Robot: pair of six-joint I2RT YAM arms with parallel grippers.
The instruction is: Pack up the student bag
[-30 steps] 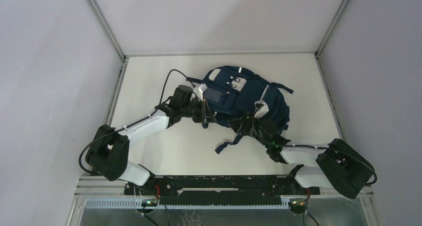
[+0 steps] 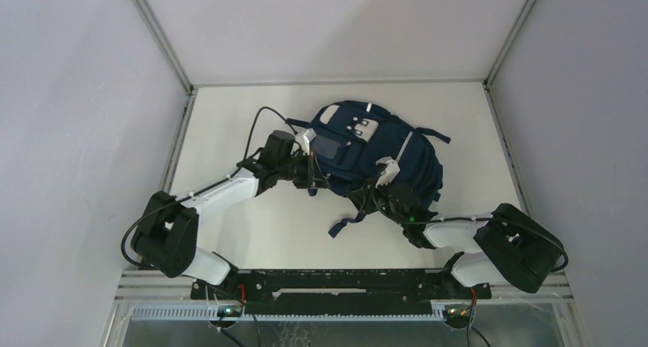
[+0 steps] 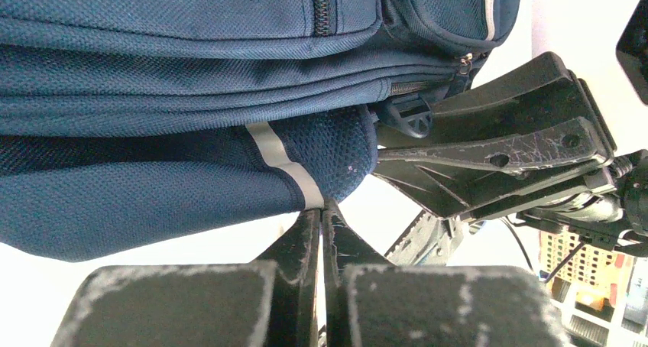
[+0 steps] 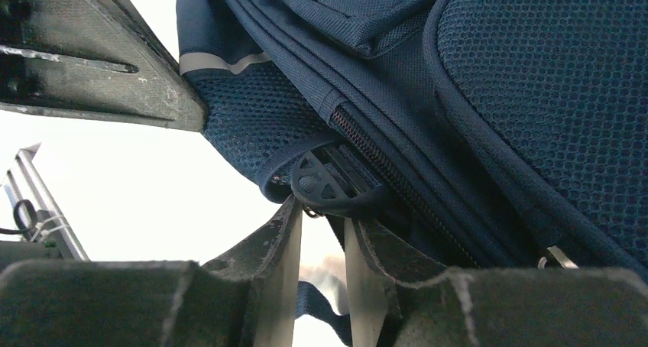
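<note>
A navy backpack [image 2: 382, 141] lies in the middle of the table, a strap hanging toward the front. My left gripper is shut at the bag's front edge, on the grey reflective strip; whether fabric is between its fingertips is hard to tell. My right gripper is at the front zipper, its fingertips part open around a dark pull loop [image 4: 325, 183] and a small metal piece; whether it grips them I cannot tell.
The white table [image 2: 229, 110] is clear around the bag. Walls [image 2: 130, 118] enclose it at the sides and back. The two grippers are close together at the bag's front.
The right arm has shifted slightly left along the bag's front edge. The left arm is nearly still, and the front of the bag has shifted a little.
</note>
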